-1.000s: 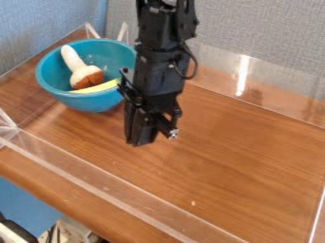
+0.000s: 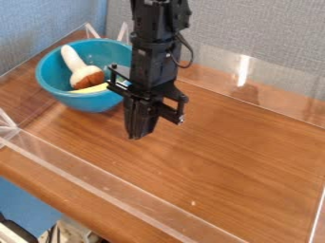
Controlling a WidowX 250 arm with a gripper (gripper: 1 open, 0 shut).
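Observation:
A black gripper (image 2: 143, 119) hangs at the centre of the view, just right of and in front of a turquoise bowl (image 2: 61, 84), partly covering that bowl's right side. Its fingers point down over the wooden table. Whether they are apart or together is hard to tell from this angle. Inside the bowl lie a white item with a brown end (image 2: 76, 63) and a yellow item (image 2: 91, 89), partly hidden by the arm.
The wooden table (image 2: 216, 180) is bare to the right and front. Clear transparent edging runs along the back and front. Grey and blue padded walls stand behind.
The gripper has moved slightly up and to the left and has turned a little. The bowl and its contents look unchanged.

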